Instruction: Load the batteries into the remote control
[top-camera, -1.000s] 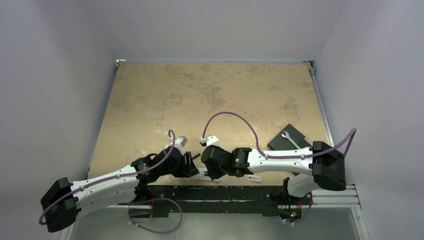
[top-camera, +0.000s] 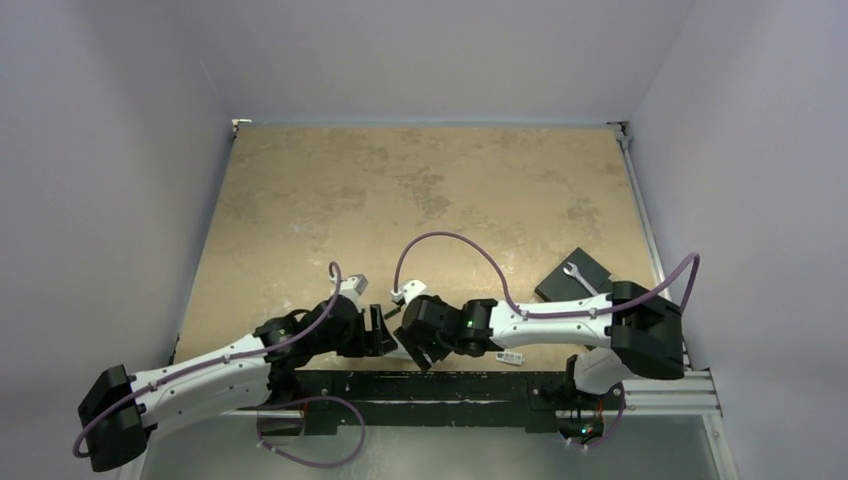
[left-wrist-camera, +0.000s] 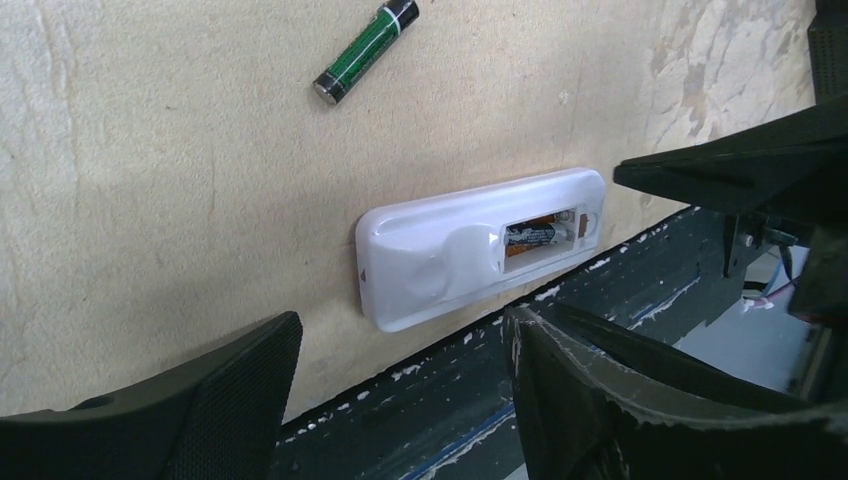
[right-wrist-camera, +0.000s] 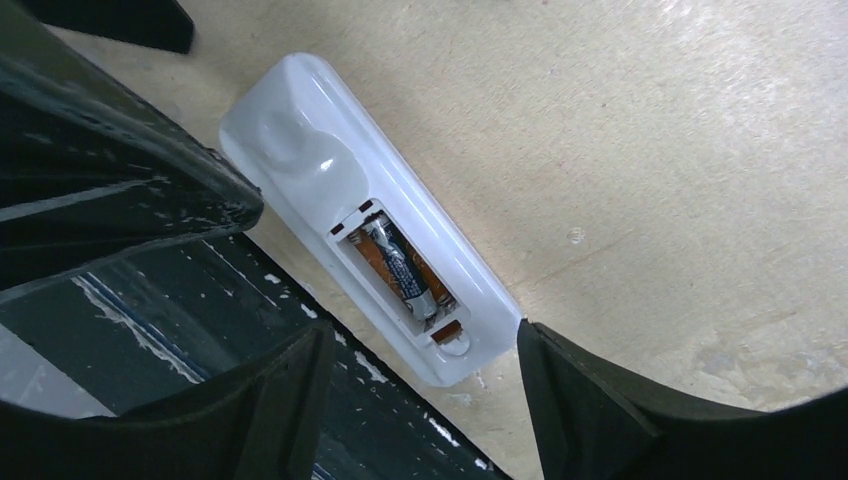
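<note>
The white remote (left-wrist-camera: 430, 260) lies back-up at the table's front edge, its compartment (right-wrist-camera: 395, 265) uncovered with one battery inside. A green battery (left-wrist-camera: 365, 52) lies loose behind it in the left wrist view. My left gripper is open above the table, left of the remote, nothing between its fingers. My right gripper is open over the remote's compartment end, nothing held. In the top view both grippers are close together, partly hiding the remote.
A dark block (top-camera: 555, 281) with a wrench (top-camera: 583, 281) lies at the right. A small white object (top-camera: 509, 357) sits near the front edge. The dark front rail (top-camera: 450, 400) borders the table just beside the remote. The back of the table is clear.
Both arms have shifted slightly: the left gripper a little to the left, the right gripper a little left as well, its wrist tilting.
</note>
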